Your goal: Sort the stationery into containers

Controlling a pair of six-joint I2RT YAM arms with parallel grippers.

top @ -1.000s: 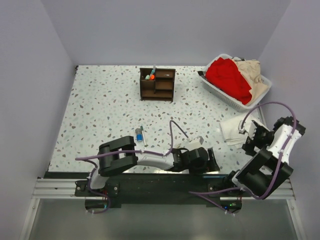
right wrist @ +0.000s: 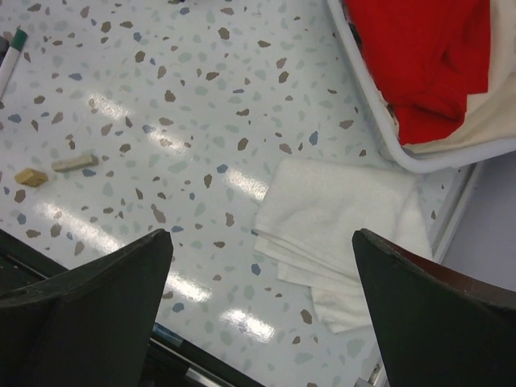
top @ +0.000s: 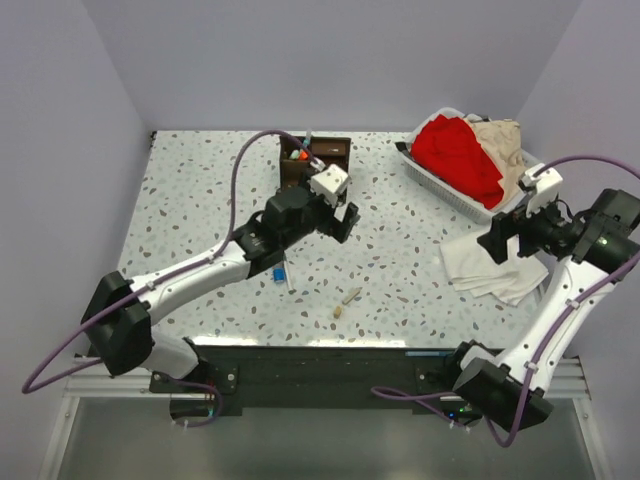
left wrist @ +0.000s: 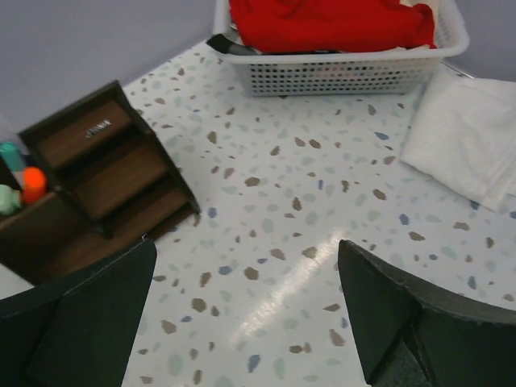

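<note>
The brown organizer [top: 330, 146] stands at the back of the table; green and orange-topped items [left wrist: 34, 185] sit in its left compartment. My left gripper [top: 339, 222] is open in front of it, with only bare table between its fingers in the left wrist view. In front of the left arm lie a blue item [top: 279, 273], partly hidden, and a white marker with a dark green end [right wrist: 11, 60]. Nearer the front edge are a pale eraser-like stick [right wrist: 74, 164] and a small tan block [right wrist: 31, 177]. Over at the right, my right gripper [top: 511, 243] is open and empty above the cloth.
A white basket [top: 453, 195] holding red and beige cloths stands at the back right, with a dark item at its left corner. A folded white cloth [right wrist: 339, 210] lies before it. Bare table stretches between the organizer and this cloth.
My left arm has swung from the front edge back and left, up to the organizer. The right gripper has moved a little back. The small items lie where they were.
</note>
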